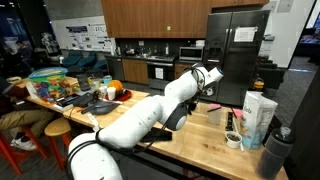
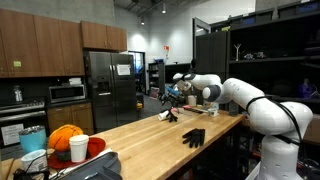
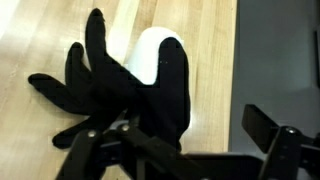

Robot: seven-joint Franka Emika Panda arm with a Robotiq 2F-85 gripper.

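Note:
A black glove (image 3: 150, 95) fills the left and middle of the wrist view, its fingers spread to the left. It lies against a white rounded object (image 3: 152, 45), covering part of it, on the wooden table. In the same view my gripper is open, one finger at lower left close to the glove and the other well off to the right. Exterior view 2 shows the white object (image 2: 163, 115) on the table below the end of the arm. A second black glove (image 2: 193, 136) lies nearer the arm's base.
A pitcher-like white item (image 1: 251, 128), a paper bag (image 1: 258, 108) and a dark canister (image 1: 274, 153) stand on the table's right side. A red tray (image 2: 92, 150) with cups sits at the other end. Bare wood (image 2: 145, 133) lies between.

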